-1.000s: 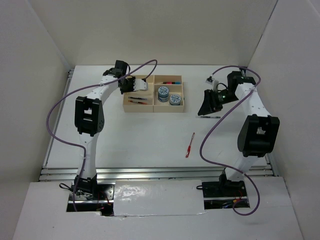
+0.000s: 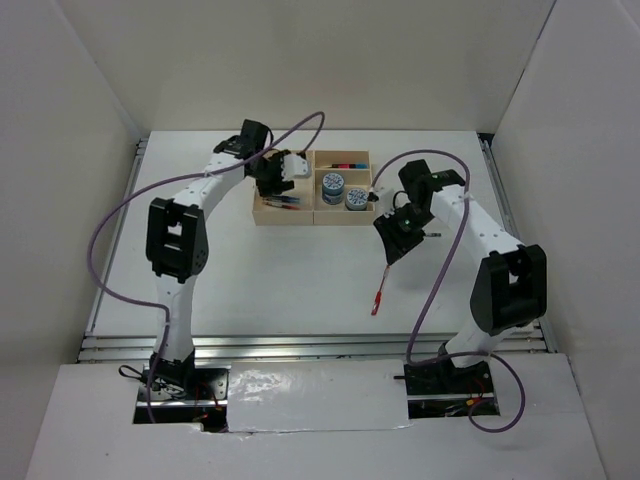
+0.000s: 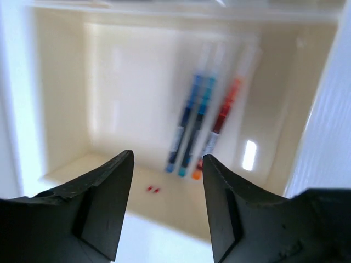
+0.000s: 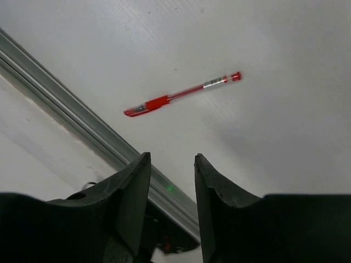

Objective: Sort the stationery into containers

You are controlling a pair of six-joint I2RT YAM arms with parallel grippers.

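A red pen (image 2: 378,298) lies on the white table; the right wrist view shows this red pen (image 4: 159,103) ahead of my fingers, touching neither. My right gripper is open and empty, and from above it hovers just beyond the pen's far end. A wooden divided box (image 2: 284,219) stands at the back centre. Over its left compartment hangs my left gripper, open with nothing between its fingers. Inside that compartment lie a blue pen (image 3: 185,123), a teal pen (image 3: 198,121) and a red-orange pen (image 3: 220,121), side by side.
Two round tins, a rear one (image 2: 333,185) and a front one (image 2: 356,199), occupy the box's front right compartment. Coloured sticks (image 2: 348,166) lie in the compartment behind. A dark pen (image 2: 432,235) shows partly beside my right gripper. The table's front left is clear.
The box has shifted slightly right, my left gripper over it moving right as well while rising and coming towards the front. My right gripper has travelled left and forward towards the loose red pen.
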